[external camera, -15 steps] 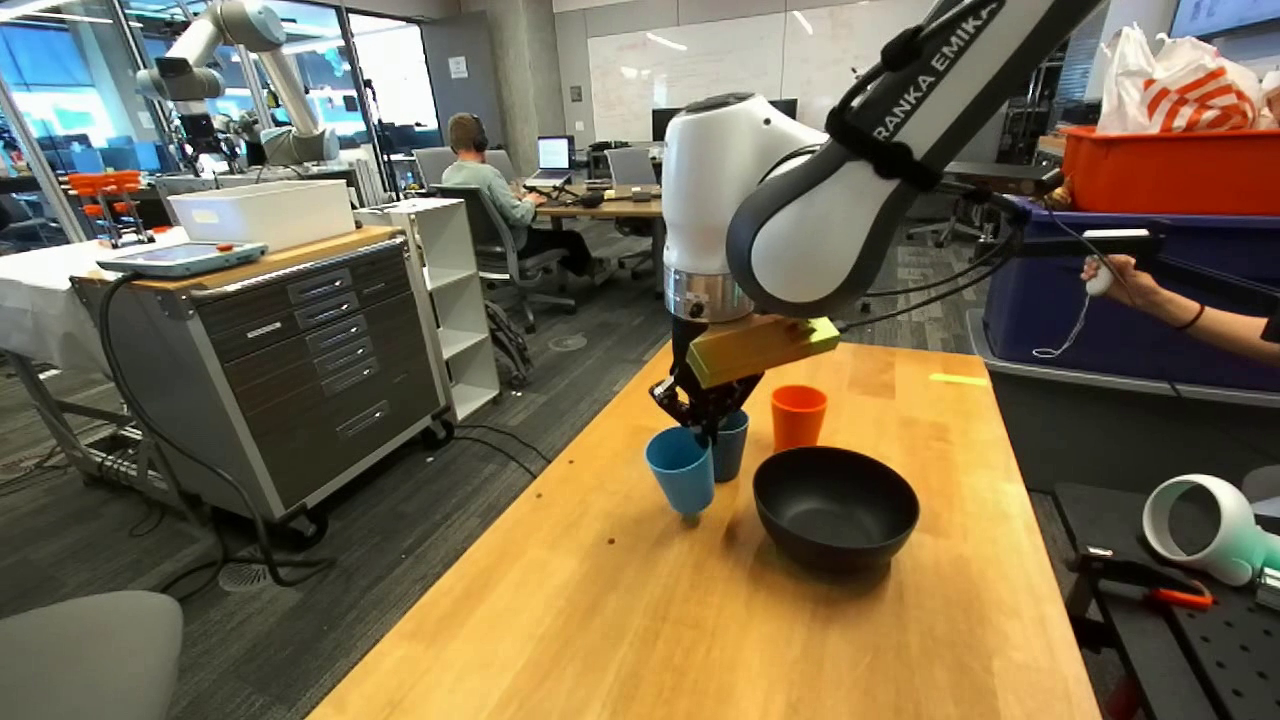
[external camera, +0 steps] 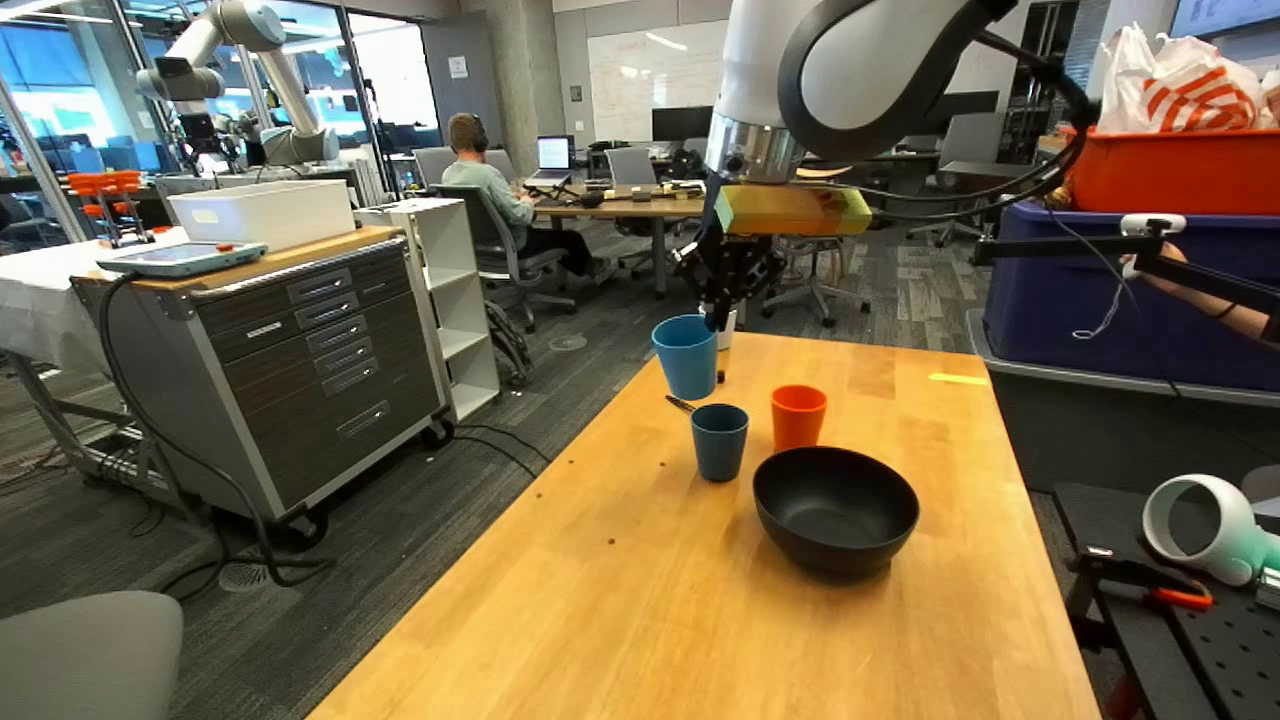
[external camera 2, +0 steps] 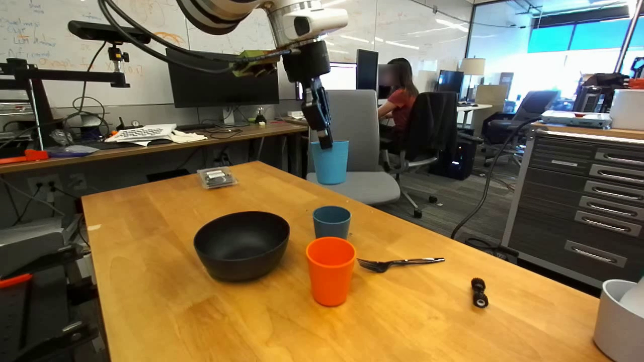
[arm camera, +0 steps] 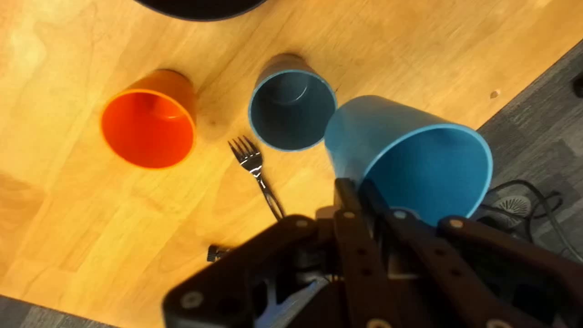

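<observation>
A light blue cup (external camera: 686,359) hangs in the air above the table, its rim pinched at one side by my gripper, which is shut on it. In the wrist view the light blue cup (arm camera: 415,158) is tilted, mouth toward the camera. Just beyond it a darker blue-grey cup (external camera 2: 331,222) stands upright on the wood. Beside that is an orange cup (external camera 2: 330,271), also upright and standing free of the gripper. The black bowl (external camera 2: 241,245) rests on the table near both cups and looks empty from the visible side.
A fork (external camera 2: 401,263) and a small black cylindrical part (external camera 2: 479,293) lie on the table (external camera 2: 151,289). At the far edge sits a clear plastic packet (external camera 2: 217,177). A white-grey container (external camera 2: 622,323) stands at the right edge. The table's near stretch (external camera: 672,636) is bare.
My gripper, holding the light blue cup, has risen and moved away from the exterior view 1 camera. The darker cup now shows fully there. Bowl and orange cup have stayed put.
</observation>
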